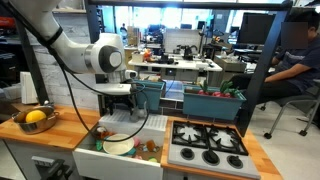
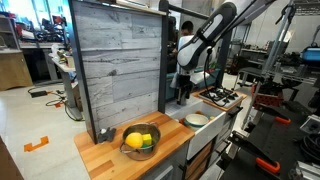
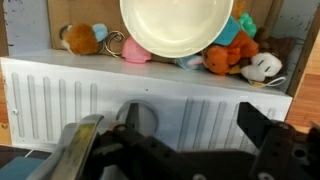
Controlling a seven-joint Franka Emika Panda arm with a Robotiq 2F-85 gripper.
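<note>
My gripper is open, its dark fingers spread wide at the bottom of the wrist view, with nothing seen between them. In exterior view 1 the gripper point(image 1: 118, 112) hangs above the back of an open white drawer point(image 1: 115, 168). Inside that drawer lies a round cream plate point(image 3: 175, 22), with several soft toys around it, among them an orange-brown one point(image 3: 82, 38), a pink one point(image 3: 133, 50) and a white and brown one point(image 3: 262, 66). Below the gripper runs a white slotted panel point(image 3: 225, 108). A pale round object point(image 3: 138, 117) is partly hidden by a finger.
Right of the drawer is a stove top point(image 1: 210, 147) with black grates. A metal bowl point(image 2: 140, 140) with yellow and green items stands on the wooden counter point(image 2: 100, 158). Teal bins point(image 1: 212, 104) line the back, and a grey plank wall point(image 2: 125, 70) rises beside the arm.
</note>
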